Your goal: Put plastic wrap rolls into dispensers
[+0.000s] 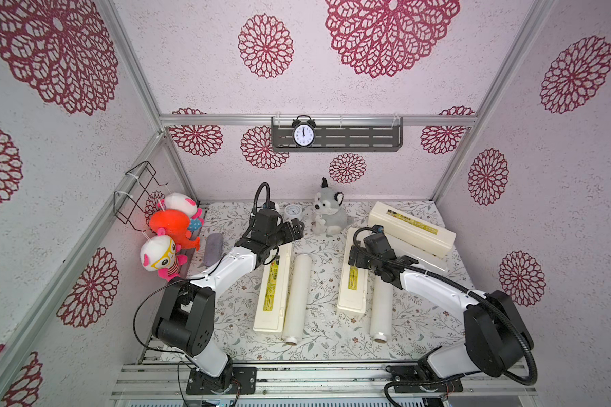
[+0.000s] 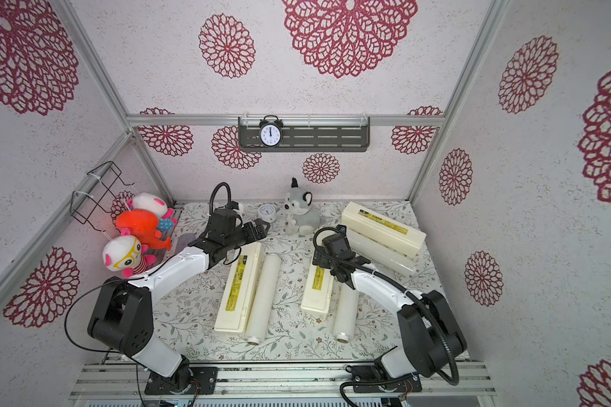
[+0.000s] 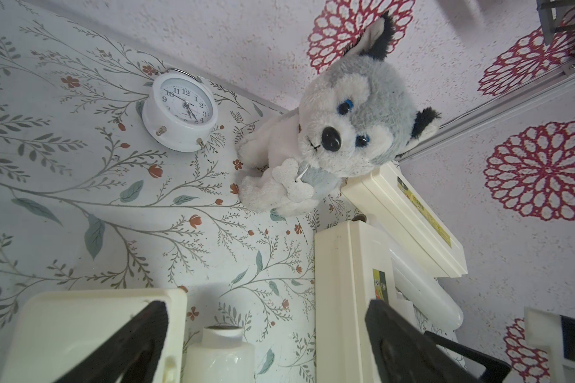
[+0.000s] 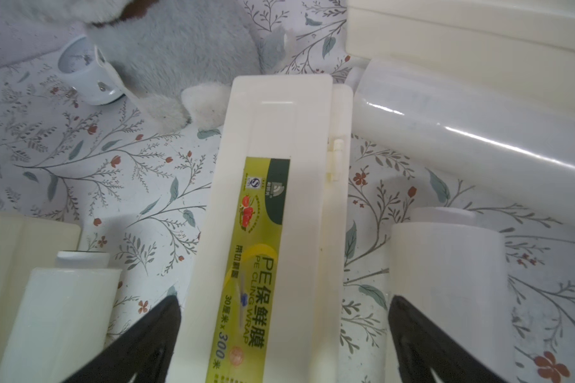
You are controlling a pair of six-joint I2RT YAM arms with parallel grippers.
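Note:
Three cream dispenser boxes lie closed on the table: the left box (image 1: 271,298), the middle box (image 1: 350,295) and the back right box (image 1: 414,227). Beside each is a white wrap roll: the left roll (image 1: 297,298), the middle roll (image 1: 381,312) and the back right roll (image 2: 380,251). My left gripper is open above the far end of the left box, nothing between its fingers. Over the middle box hangs my right gripper, also open and empty; the box's yellow label shows between its fingers. Both arms partly cover things in the top views.
At the back stand a grey plush husky (image 1: 329,211) and a small white clock (image 3: 180,111). Plush toys (image 1: 173,230) and a grey case (image 1: 213,249) are at the left. A gap of bare table separates the left roll from the middle box.

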